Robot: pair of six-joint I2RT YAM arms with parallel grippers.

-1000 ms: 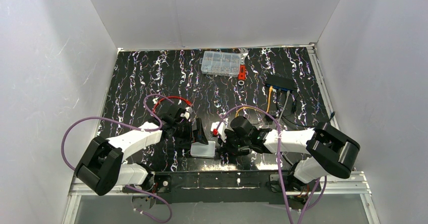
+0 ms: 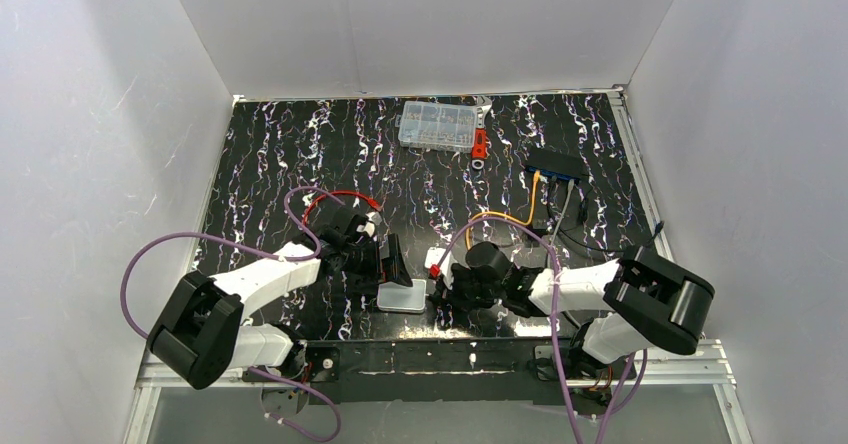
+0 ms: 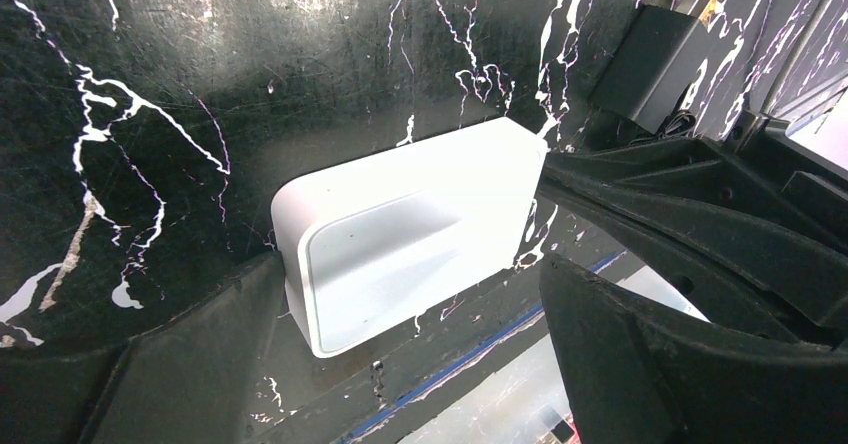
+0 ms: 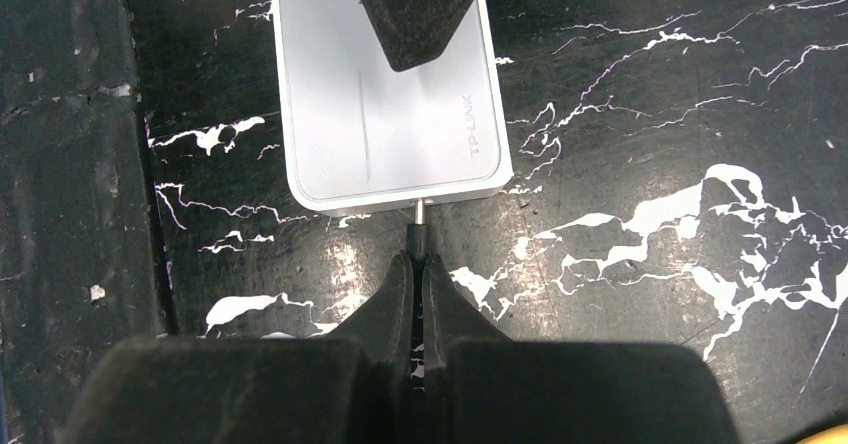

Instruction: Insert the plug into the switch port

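Note:
The white TP-LINK switch (image 2: 401, 296) lies flat near the front edge of the table. My right gripper is shut on a slim black plug (image 4: 416, 238) with a metal tip. That tip (image 4: 420, 207) meets the switch's side wall; how deep it sits inside the port cannot be made out. In the left wrist view, my left gripper is open, its fingers (image 3: 190, 349) wide apart over the switch (image 3: 420, 244). One left finger (image 4: 420, 19) hangs over the switch's top face in the right wrist view.
A black box (image 2: 557, 163) with cables stands at the back right, and a yellow cable (image 2: 490, 213) curves behind the right arm. At the back are a clear parts case (image 2: 437, 126) and a red-handled tool (image 2: 479, 144). A red cable (image 2: 340, 193) lies behind the left arm.
The upper part of my right gripper has shifted slightly right and toward the front, its tip staying beside the switch. The left arm and the switch look unmoved.

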